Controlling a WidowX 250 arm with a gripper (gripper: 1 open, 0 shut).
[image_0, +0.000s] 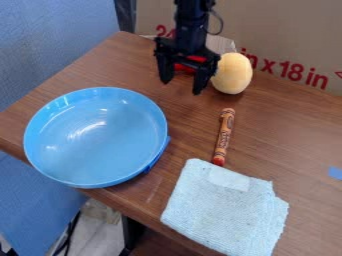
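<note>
My black gripper is at the top centre of the camera view, fingers pointing down around or just in front of a red object, which it partly hides; whether it grips it I cannot tell. A round pale-yellow object sits just right of it. An orange tube with a red end lies in the middle right. A light blue cloth lies at the front, and a blue plate is on the left.
The wooden table has free room at the right and at the back left. A cardboard sheet stands behind it. A blue padded surface lies beyond the left edge.
</note>
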